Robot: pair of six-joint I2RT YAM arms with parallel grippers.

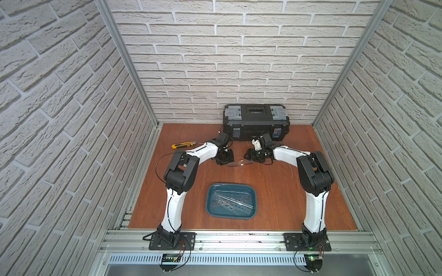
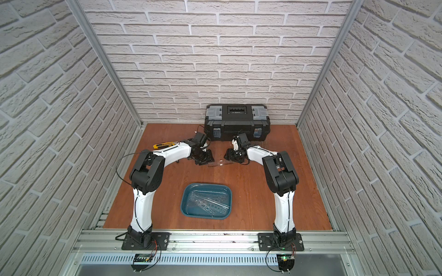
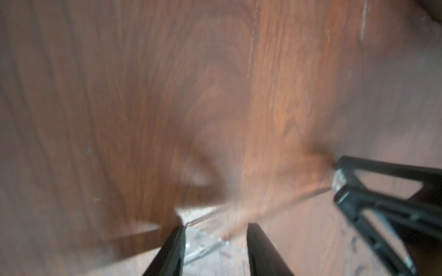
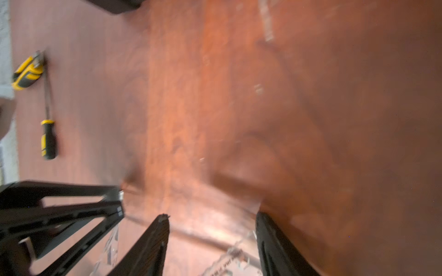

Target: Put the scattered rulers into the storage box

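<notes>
A clear plastic ruler (image 1: 241, 162) spans the gap between my two grippers in the middle of the table. My left gripper is over its left end, the fingers part open; clear plastic shows between and below the fingers. Over the ruler's right end my right gripper stands open, and the printed clear end (image 4: 232, 265) shows between its fingers. Whether either finger touches the plastic, I cannot tell. The blue storage box (image 1: 208, 202) sits at the front of the table, with several clear rulers (image 1: 232, 202) lying inside.
Behind the grippers stands a black toolbox (image 1: 256, 122). A yellow cutter (image 1: 183, 145) lies at the back left. The right wrist view shows a yellow and black screwdriver (image 4: 48, 140). Table space right of the blue box is clear.
</notes>
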